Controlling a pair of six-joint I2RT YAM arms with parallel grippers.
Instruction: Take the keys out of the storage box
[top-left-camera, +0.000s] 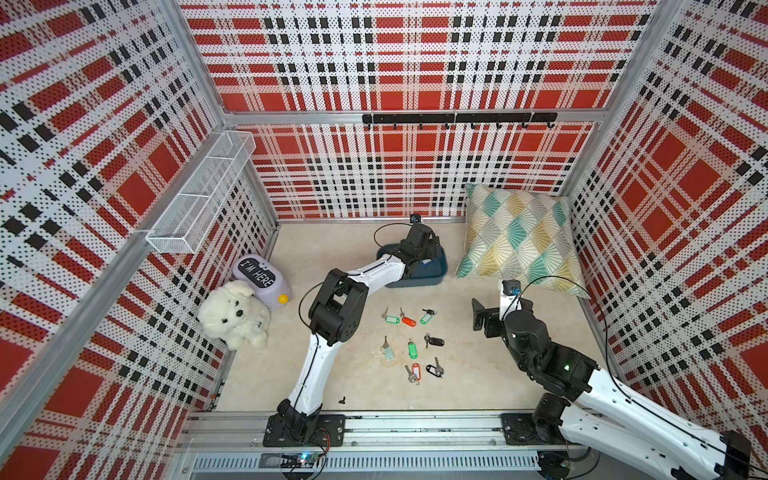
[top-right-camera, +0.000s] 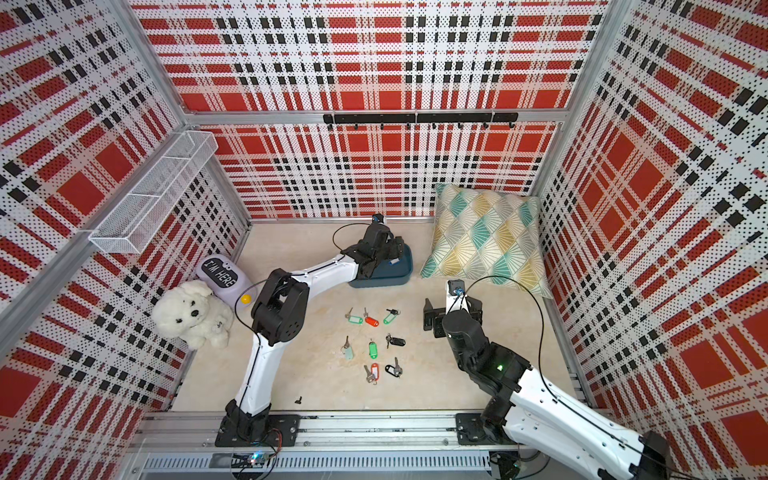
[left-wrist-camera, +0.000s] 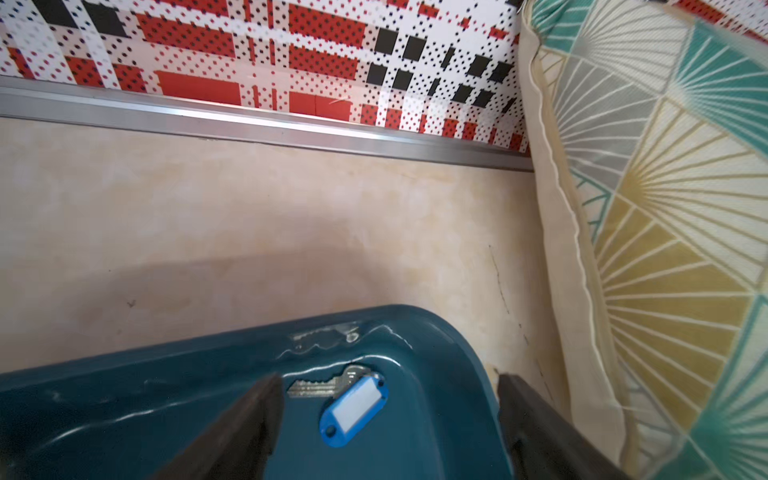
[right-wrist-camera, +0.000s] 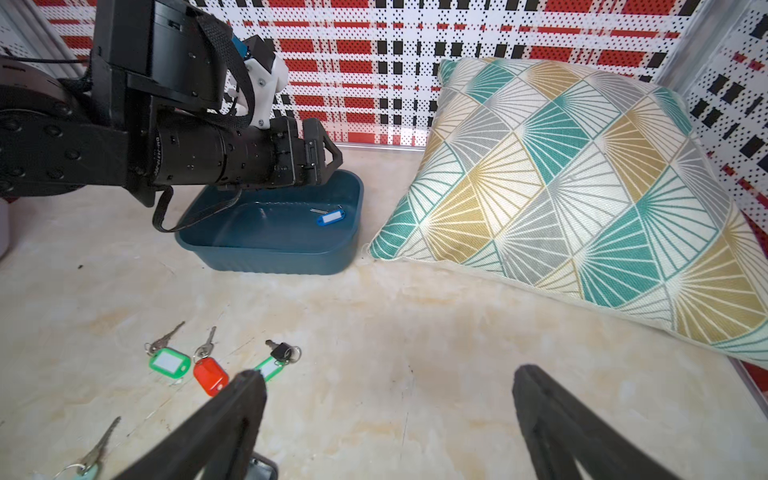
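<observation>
A key with a blue tag (left-wrist-camera: 353, 409) lies on the floor of the dark blue storage box (left-wrist-camera: 445, 328), near its far right corner. Over the box, my left gripper has its fingers apart, with the key showing in the gap below them. Several keys with coloured tags lie on the table, among them a red-tagged key (right-wrist-camera: 210, 375), a green-tagged key (right-wrist-camera: 169, 362) and a black-tagged key (top-left-camera: 434, 341). My right gripper is open and empty above the table, to the right of these keys.
A patterned cushion (top-left-camera: 520, 240) leans at the back right, close beside the box. On the left sit a white plush dog (top-left-camera: 234, 314) and a lilac sign (top-left-camera: 261, 280). The table between the right gripper and the cushion is clear.
</observation>
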